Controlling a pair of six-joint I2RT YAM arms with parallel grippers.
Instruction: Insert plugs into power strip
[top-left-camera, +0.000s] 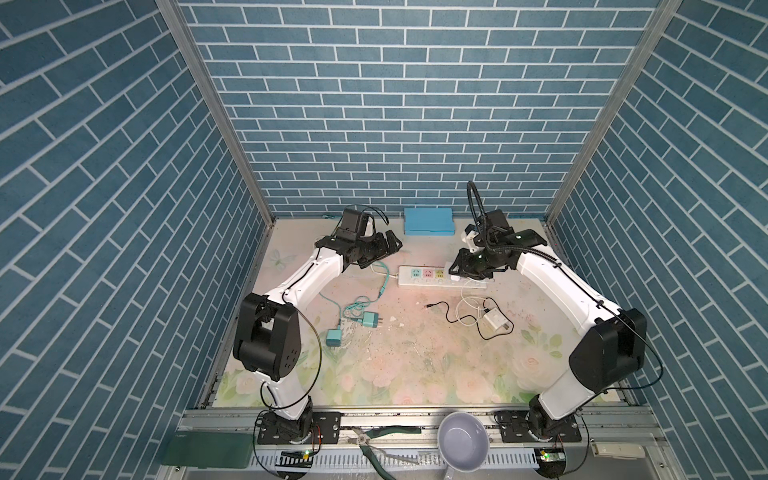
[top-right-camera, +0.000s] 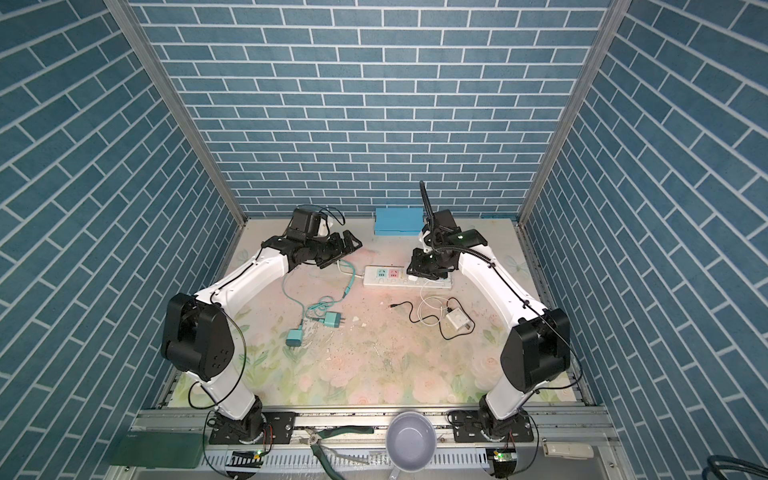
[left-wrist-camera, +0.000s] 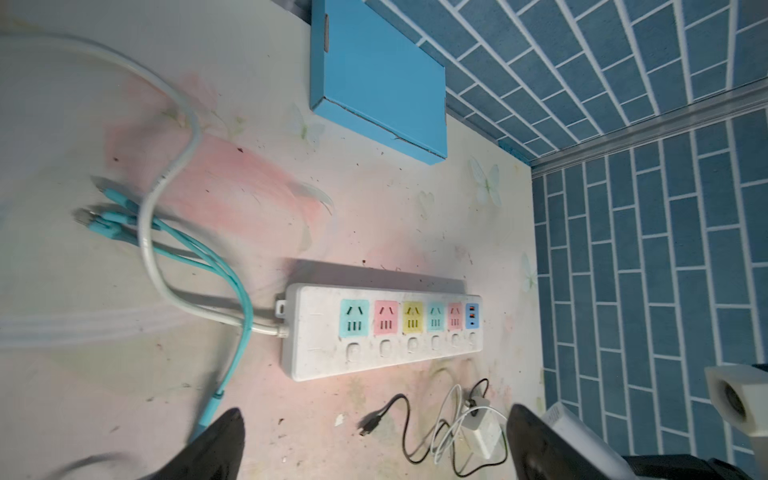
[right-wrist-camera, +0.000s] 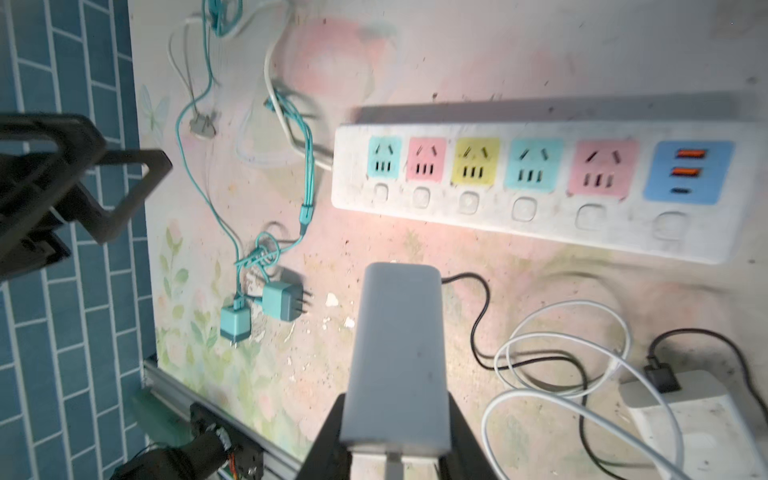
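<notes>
The white power strip (right-wrist-camera: 496, 220) lies mid-table with empty coloured sockets in view. My right gripper is shut on a white plug adapter (right-wrist-camera: 395, 352), held above the table near the strip's right part. My left gripper (top-left-camera: 385, 245) is open, left of and above the strip's cable end. Teal chargers (right-wrist-camera: 281, 301) with tangled cables lie at front left. A white charger (right-wrist-camera: 696, 424) with black and white cables lies in front of the strip's right end.
A blue box (left-wrist-camera: 376, 80) sits at the back wall. The front middle of the table is mostly clear. Tools and a grey pan (top-left-camera: 462, 440) lie beyond the front rail.
</notes>
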